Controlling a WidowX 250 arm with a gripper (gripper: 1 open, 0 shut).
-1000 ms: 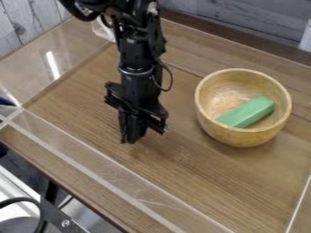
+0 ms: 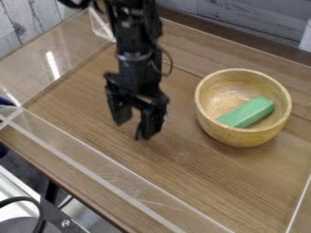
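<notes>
The black robot arm comes down from the top of the camera view to my gripper [image 2: 136, 116], low over the wooden table at the centre-left. It is motion-blurred, so its fingers are indistinct, though they look apart; nothing can be made out between them. To its right a wooden bowl [image 2: 228, 135] holds a green block [image 2: 249, 112].
The wooden table [image 2: 183, 191] is clear in front of and left of the arm. A black cable [image 2: 35, 209] curves at the lower left edge. A pale object [image 2: 97, 16] stands at the back, beside the arm.
The arm and gripper are now blurred and have shifted slightly, the gripper a little higher. The bowl and green block have not moved.
</notes>
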